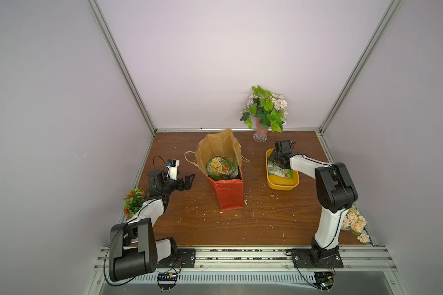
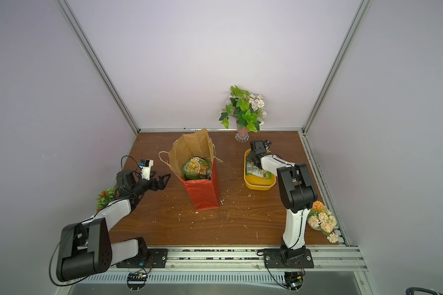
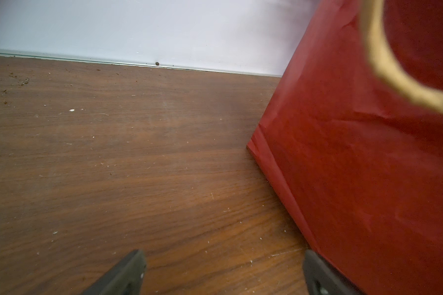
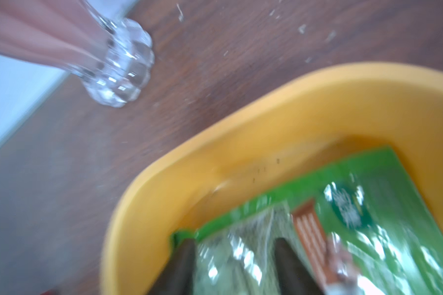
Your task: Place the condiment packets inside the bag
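Note:
A green packet (image 4: pixel 371 201) with a pale back lies in the yellow tray (image 1: pixel 282 186) on the right. Over the tray's far end is my right gripper, its blurred fingers part open above the packet; whether they touch it I cannot tell. In the middle of the table the red paper bag (image 1: pixel 229 194) stands upright with its mouth open, a green packet (image 1: pixel 220 168) visible inside. Left of the bag, my left gripper is open and empty, with the bag's red side filling the right of the left wrist view.
A pink glass vase (image 1: pixel 261 131) with flowers stands behind, between bag and tray. Small flower pots sit at the left (image 1: pixel 133 201) and right (image 1: pixel 355 223) edges. The bag's handle loops (image 1: pixel 190 158) stick out sideways. Bare table lies in front, dotted with small scraps.

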